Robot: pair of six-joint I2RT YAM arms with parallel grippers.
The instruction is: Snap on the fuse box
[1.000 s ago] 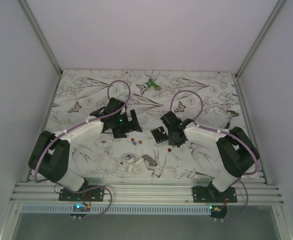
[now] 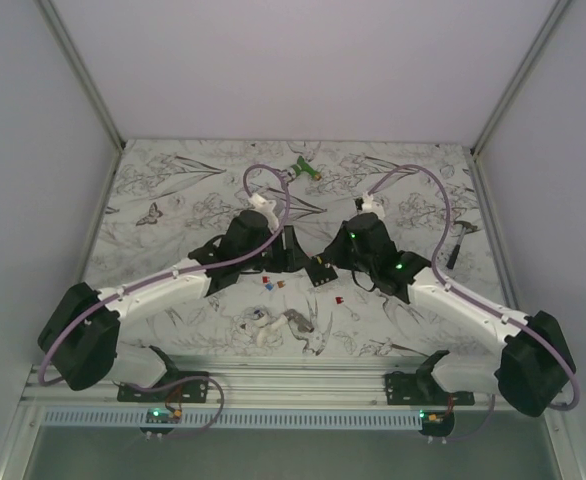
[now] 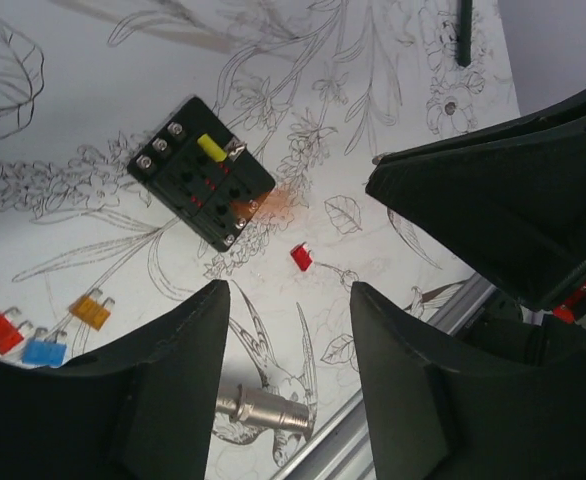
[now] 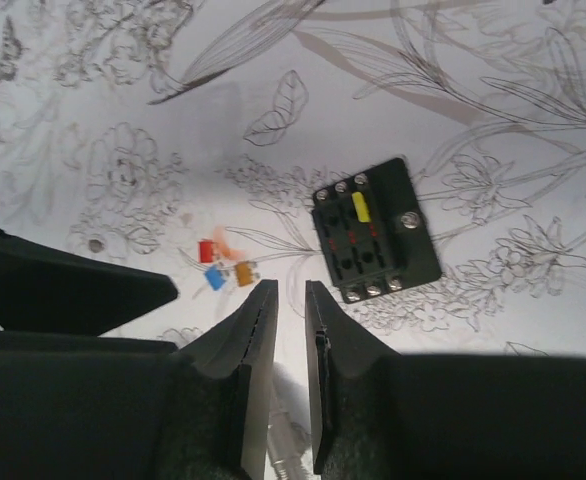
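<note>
The black fuse box [image 3: 188, 190] [image 4: 373, 235] [image 2: 320, 275] lies on the table between my grippers, with a yellow fuse [image 4: 361, 208] in one slot. My left gripper [image 2: 291, 258] hangs above it on the left, fingers part open and nothing between them. My right gripper [image 2: 333, 258] hangs over it on the right, fingertips slightly apart and empty. Loose red [image 3: 0, 331], blue [image 3: 45, 348] and orange [image 3: 91, 310] fuses lie left of the box; another red fuse [image 3: 301, 256] lies apart from them.
A metal tool [image 2: 295, 325] lies toward the front. A hammer [image 2: 460, 240] is at the right edge, a green tool [image 2: 301, 172] at the back. The table's back half is mostly clear.
Both arms have risen toward the camera. The left gripper moved right and its fingers drew closer together; the right gripper moved up from beside the fuse box.
</note>
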